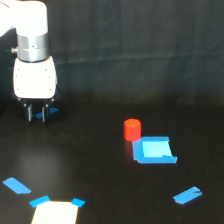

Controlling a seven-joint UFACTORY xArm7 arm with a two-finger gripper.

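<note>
My white gripper (38,112) hangs at the left above the dark table, its black fingers low; whether they hold anything is hard to tell, though nothing shows between them. A red cylinder (132,129) stands upright right of centre. Just below and right of it is a light square (156,148) edged with blue tape.
A pale square (55,213) with blue tape at its corners lies at the front left. Loose blue tape strips (17,186) lie at the left and right front. The middle of the table (110,175) is clear.
</note>
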